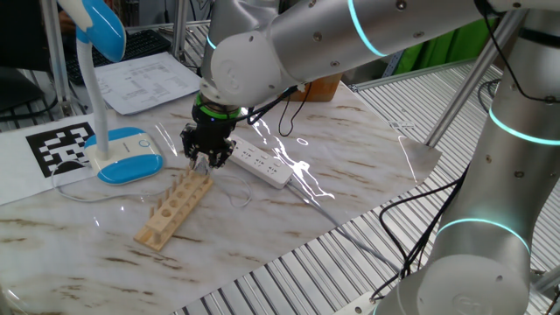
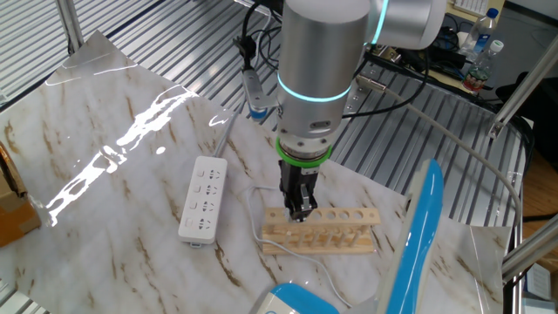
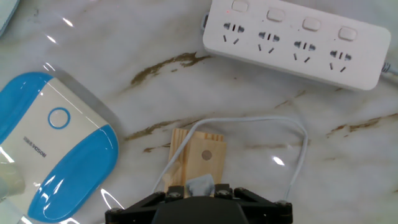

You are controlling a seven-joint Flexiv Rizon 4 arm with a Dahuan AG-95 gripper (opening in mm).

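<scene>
A pale wooden rack [image 1: 179,208] with a row of holes and upright pegs lies on the marbled table. My gripper [image 1: 201,164] points down at the rack's far end in exterior view 1. From the other side, in exterior view 2, the gripper [image 2: 301,215] is over the left end of the rack [image 2: 336,216]. At the bottom of the wrist view, a small greyish piece [image 3: 200,185] shows at the gripper, in front of the rack's end [image 3: 206,163]. Whether it is held, or part of the gripper, I cannot tell. The dark gripper body hides most of the rack there.
A white power strip [image 2: 204,200] lies beside the rack. The blue-and-white lamp base [image 3: 62,149] stands on the other side, its thin white cable [image 3: 249,118] looping past the rack's end. A cardboard box [image 1: 324,87] sits farther back.
</scene>
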